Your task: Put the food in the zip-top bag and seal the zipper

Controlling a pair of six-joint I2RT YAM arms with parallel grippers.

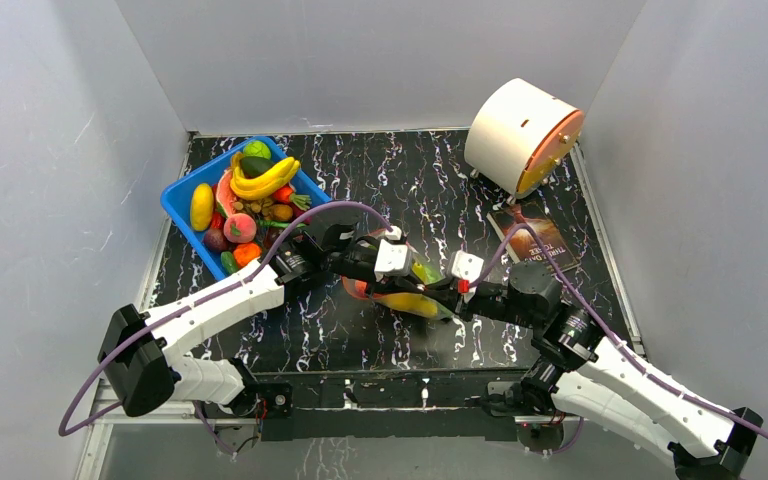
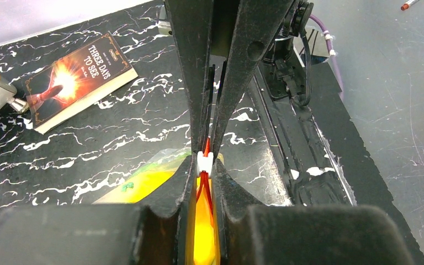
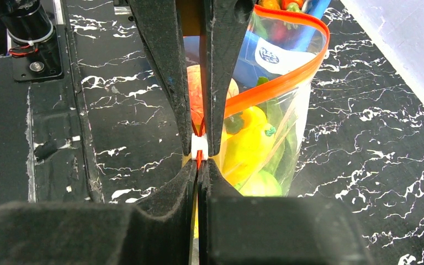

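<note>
The clear zip top bag (image 3: 276, 143) with an orange zipper (image 3: 265, 91) and yellow and green food inside lies at the middle of the table, partly hidden under both arms in the top view. In the wrist views, my left gripper is shut on the bag's orange zipper at its white slider (image 2: 205, 162). My right gripper is shut at the same zipper edge, with a white piece and orange strip at its fingertips. The two grippers meet above the bag in the top view.
A blue bin (image 1: 182, 210) full of toy food stands at the left. A white cylinder (image 1: 510, 130) stands at the back right, with a book (image 1: 540, 235) before it. The back middle of the table (image 1: 400, 170) is clear.
</note>
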